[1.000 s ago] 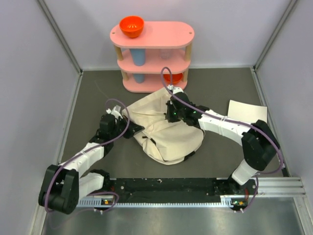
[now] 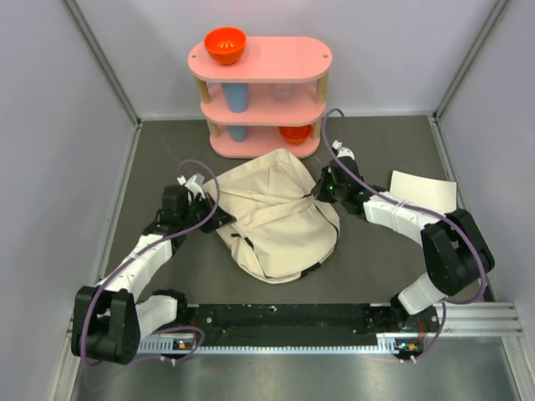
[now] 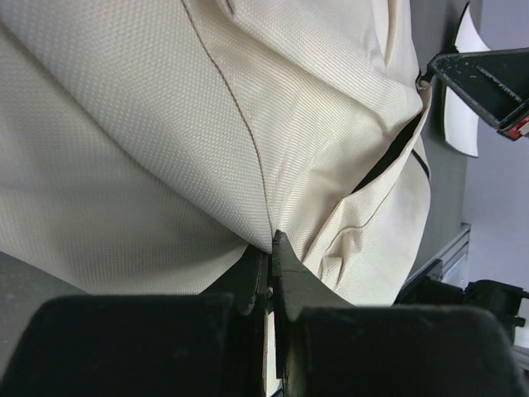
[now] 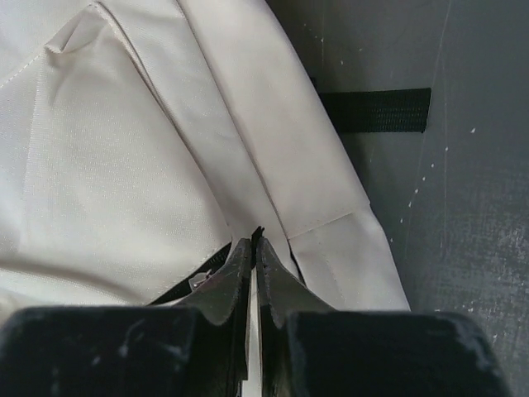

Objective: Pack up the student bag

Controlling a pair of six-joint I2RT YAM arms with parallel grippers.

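Note:
The cream cloth bag (image 2: 288, 238) lies flat in the middle of the table, creased across its upper half. Its edge runs into the tips of my left gripper, which is shut on it at the bag's left side. At the upper right of the bag, my right gripper is shut on a small black pull; a bit of black sticks out past its tips. The left wrist view shows a dark slit (image 3: 388, 157) in the bag, leading up to the right gripper. What lies inside the bag is hidden.
A pink shelf (image 2: 259, 60) stands at the back, carrying an orange bowl (image 2: 225, 45) and a blue cup (image 2: 236, 98). A white sheet (image 2: 424, 192) lies right of the right arm. Bare table shows at the front right and far left.
My right gripper has slid right along the bag's upper part. The left gripper has shifted a little left, and the bag has come left with it. Both grippers stayed shut.

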